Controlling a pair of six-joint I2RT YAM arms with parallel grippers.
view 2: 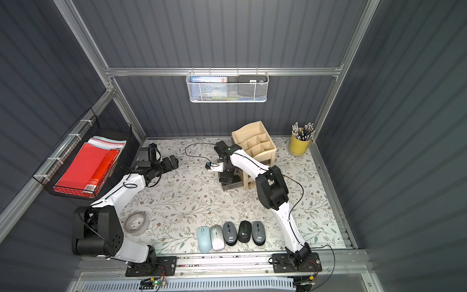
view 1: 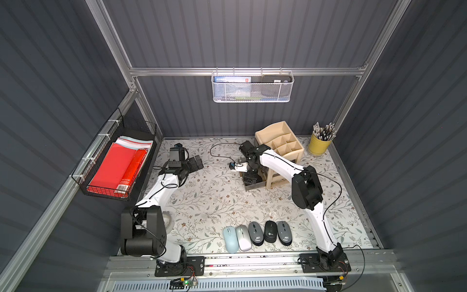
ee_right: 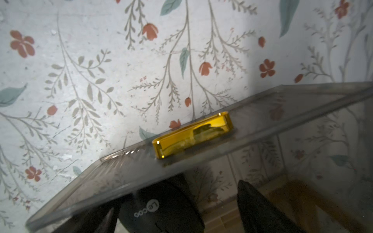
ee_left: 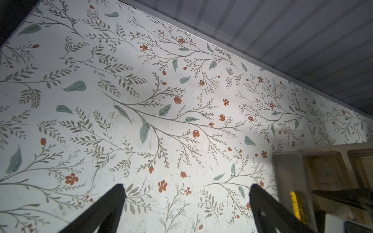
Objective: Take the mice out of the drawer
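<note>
The beige organizer has a smoky translucent drawer pulled out at its left side, with a yellow handle. My right gripper is open over the drawer; a black mouse with a white logo lies inside between its fingers, partly hidden. My left gripper stands open above bare table at the left. Along the front edge lie several mice: light blue, silver, grey, black, and a grey one.
A yellow pen cup stands at the back right. A wire basket of red folders hangs at the left; a mesh basket hangs on the back wall. A tape roll lies front left. The table's middle is clear.
</note>
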